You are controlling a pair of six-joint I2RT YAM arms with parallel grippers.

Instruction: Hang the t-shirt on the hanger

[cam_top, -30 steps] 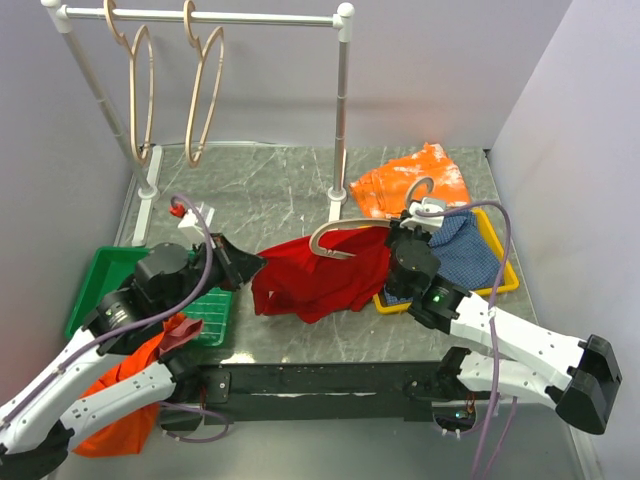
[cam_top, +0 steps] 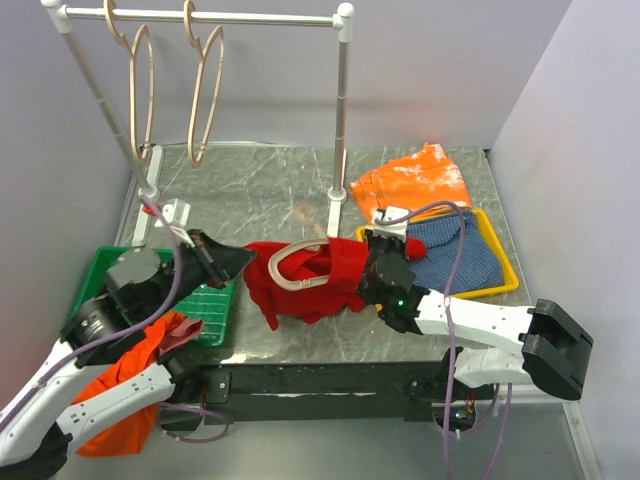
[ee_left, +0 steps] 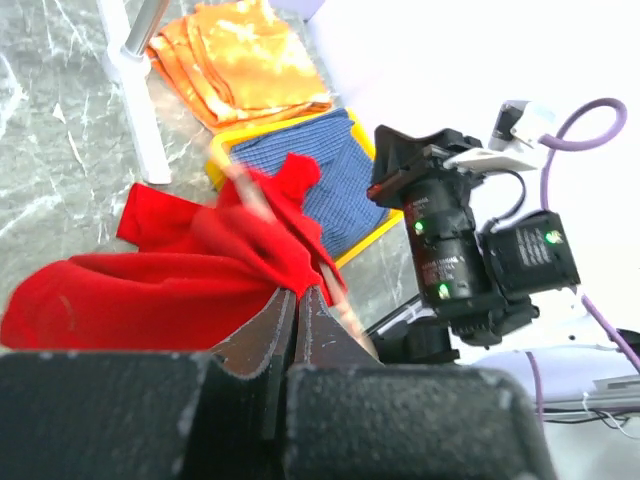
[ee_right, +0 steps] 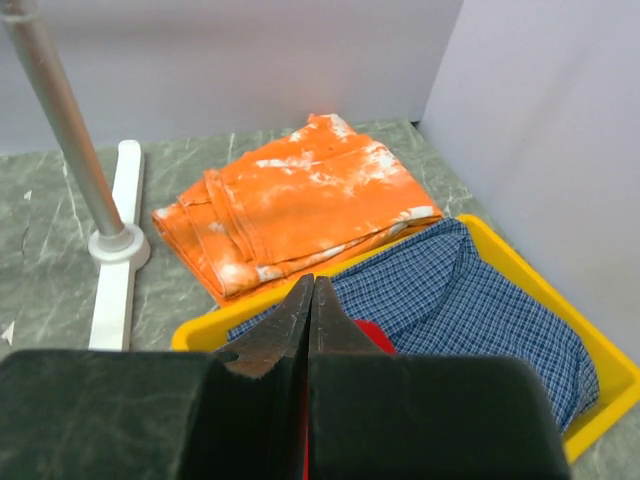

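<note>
The red t-shirt (cam_top: pixel 345 270) spans the space between my two arms, partly bunched. My left gripper is shut on its near edge, the red cloth (ee_left: pixel 170 300) running out from the fingertips. The beige hanger (cam_top: pixel 300 284) loops over the shirt's middle and is blurred in the left wrist view. My right gripper is shut, its tips over the yellow tray. A bit of red cloth (ee_right: pixel 375 335) shows just behind its fingers; whether any is pinched there cannot be made out. No hanger shows at its tips.
Two empty hangers (cam_top: pixel 205 100) hang from the rack rail (cam_top: pixel 240 18) at the back left. A folded orange shirt (ee_right: pixel 300 195) lies behind the yellow tray (ee_right: pixel 550 300) with its blue cloth. At left are a green basket (cam_top: pixel 95 285) and an orange cloth (cam_top: pixel 105 430).
The hanger has swung down and left, away from the right gripper, and now lies across the shirt. My left arm moved up and my right arm down, with the shirt between them.
</note>
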